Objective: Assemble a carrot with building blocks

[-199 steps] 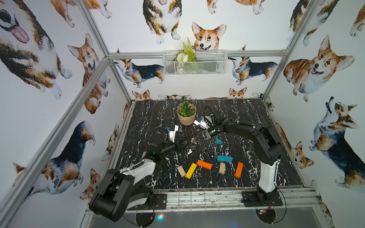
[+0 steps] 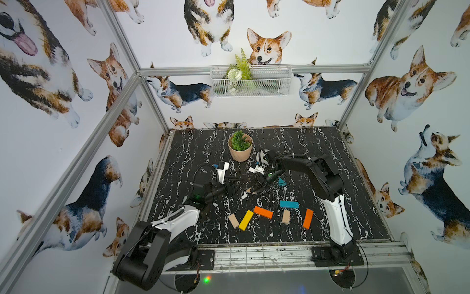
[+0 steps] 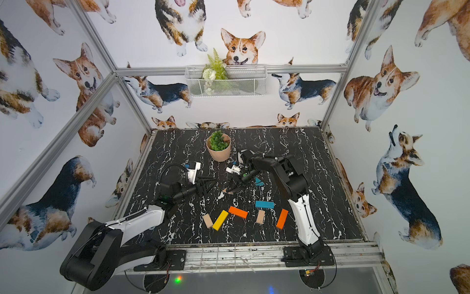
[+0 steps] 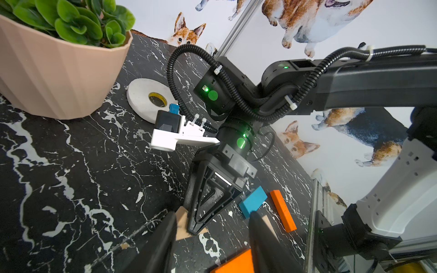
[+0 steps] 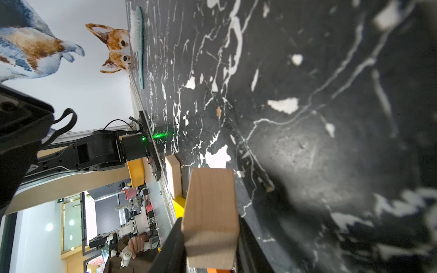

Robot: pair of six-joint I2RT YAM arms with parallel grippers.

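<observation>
My right gripper (image 2: 254,188) reaches low to the table centre, around a light wooden block (image 5: 210,204) that fills the space between its fingertips in the right wrist view; whether it grips it is unclear. My left gripper is part open just left of it, with nothing between its fingers. Loose blocks lie in front: orange (image 2: 263,212), yellow (image 2: 245,220), blue (image 2: 288,204) and wooden (image 2: 233,220). A smaller blue piece (image 2: 281,181) lies behind the right gripper.
A potted plant (image 2: 240,149) stands behind the grippers, with a white tape roll (image 4: 137,95) beside it. The table (image 2: 171,156) is clear at the back left and back right.
My right gripper has moved down, and its arm has swung a little leftward. The left gripper has barely moved.
</observation>
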